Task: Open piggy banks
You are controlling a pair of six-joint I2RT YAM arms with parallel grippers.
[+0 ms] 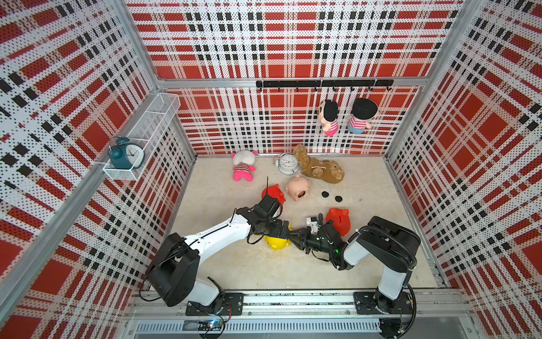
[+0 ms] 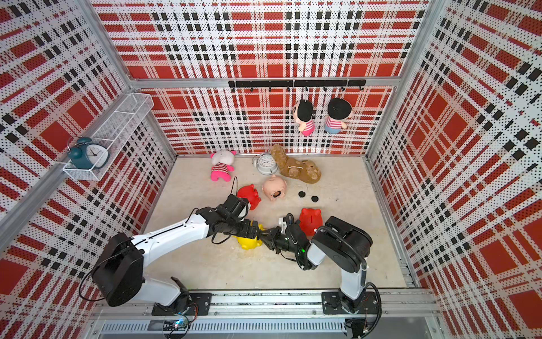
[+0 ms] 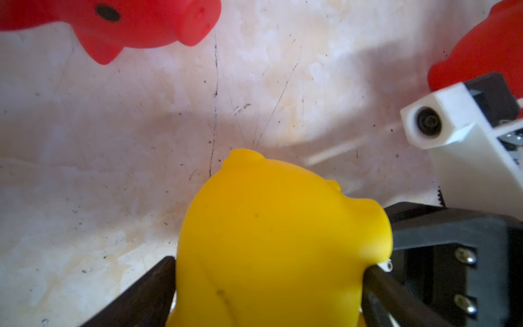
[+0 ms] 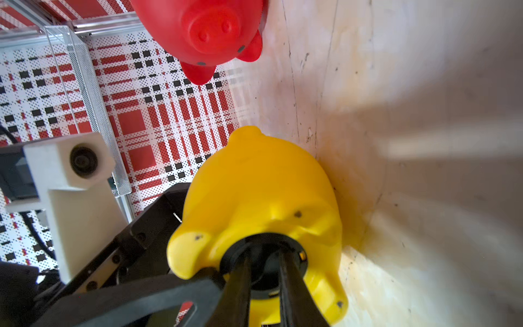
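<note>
The yellow piggy bank (image 3: 272,234) is between my two grippers. My left gripper is open from above, its fingers on either side of the bank. In the right wrist view, the bank's underside faces me with a round black plug (image 4: 261,242). My right gripper points at that plug, its fingertips part open at it; whether they grip it is unclear.
Red piggy banks (image 1: 337,220) (image 2: 249,195) lie nearby. A pink piggy bank (image 1: 299,183), two black discs (image 1: 331,196), plush toys (image 1: 319,169) and a clock (image 1: 286,163) stand farther back. The front table area is clear.
</note>
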